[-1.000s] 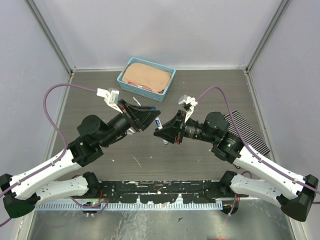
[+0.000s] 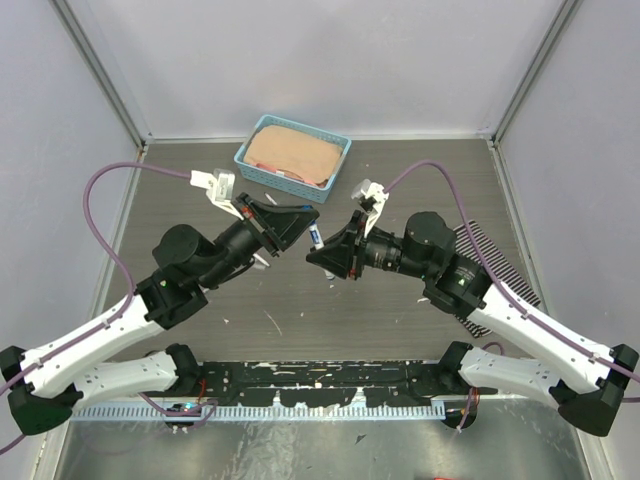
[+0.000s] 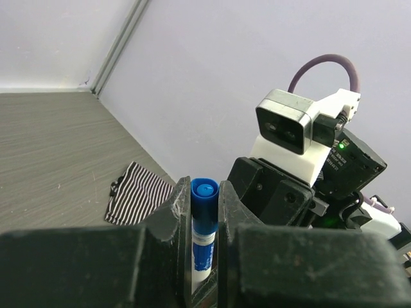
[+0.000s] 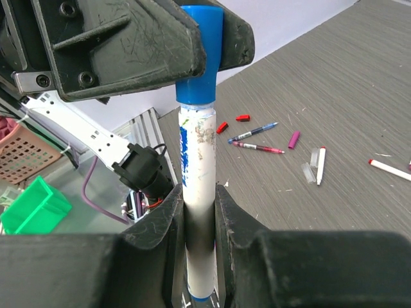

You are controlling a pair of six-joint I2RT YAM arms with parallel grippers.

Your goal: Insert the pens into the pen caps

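Observation:
A white marker pen point(image 4: 199, 160) with a blue end stands between the two arms, with my right gripper shut around its white barrel. Over its upper end sits a blue cap point(image 4: 200, 58), clasped by my left gripper, which is shut on it. In the right wrist view the cap's lower rim meets the white barrel in line; how deep the pen sits inside is hidden. On the table lie a white pen with a red end point(image 4: 390, 169), a white pen point(image 4: 320, 165), and two small red caps point(image 4: 243, 118).
At the back stands a blue basket point(image 2: 330, 180) with a brown sheet in it. Blue and red clear pens point(image 4: 258, 148) and a magenta cap point(image 4: 294, 139) lie loose. A striped cloth point(image 2: 490, 260) is at the right. The table's right rear is clear.
Both grippers have shifted slightly, the left one a little up and left, the right one slightly left. The marker stays between them.

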